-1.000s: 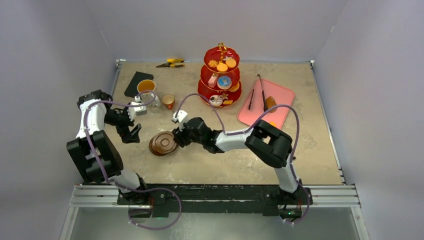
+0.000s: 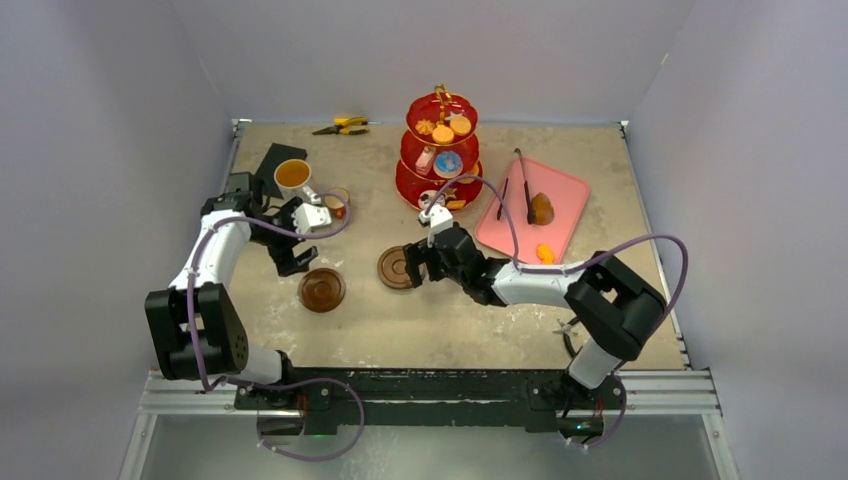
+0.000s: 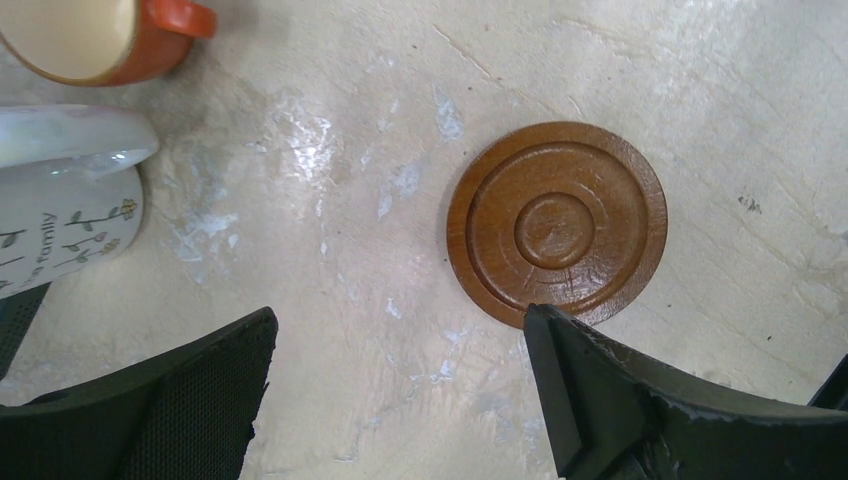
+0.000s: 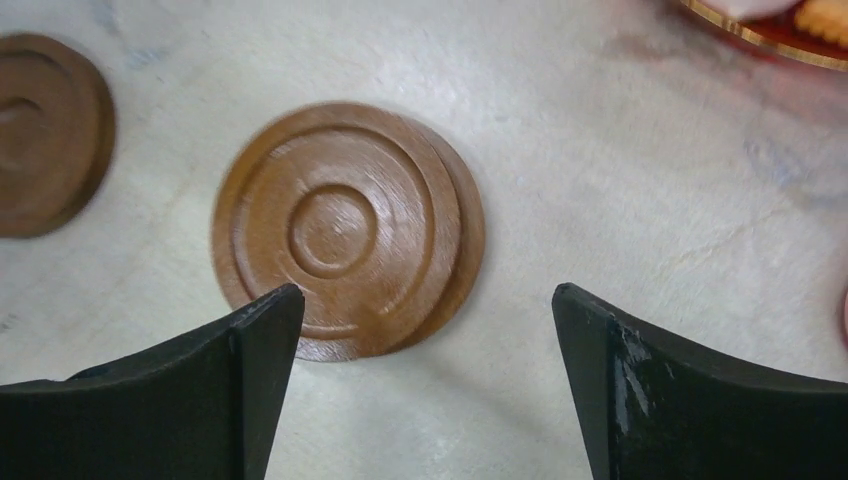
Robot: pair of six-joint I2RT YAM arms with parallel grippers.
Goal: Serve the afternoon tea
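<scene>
A dark wooden coaster (image 2: pixel 322 290) lies on the table at the left, and the left wrist view shows this coaster (image 3: pixel 556 222) ahead of the right finger. Above the table, beside it, my left gripper (image 2: pixel 303 258) stands part open and empty. Two coasters (image 4: pixel 335 230) lie stacked slightly offset near the middle. My right gripper (image 2: pixel 413 265) is open just right of that stack, nothing held. A large white mug (image 2: pixel 293 177), tan inside, stands behind the left gripper. An orange cup (image 2: pixel 338 203) is partly covered by the left arm's cable; its handle (image 3: pixel 183 17) shows in the left wrist view.
A red three-tier stand (image 2: pixel 440 150) with sweets stands at the back middle. On the right, a pink tray (image 2: pixel 570 195) holds tongs and bread-like food. Pliers (image 2: pixel 341 126) lie at the back. The front middle is clear.
My right gripper has carried coasters rightward off the left one, let go and drawn back to the right. My left arm has moved right, toward the remaining coaster.
</scene>
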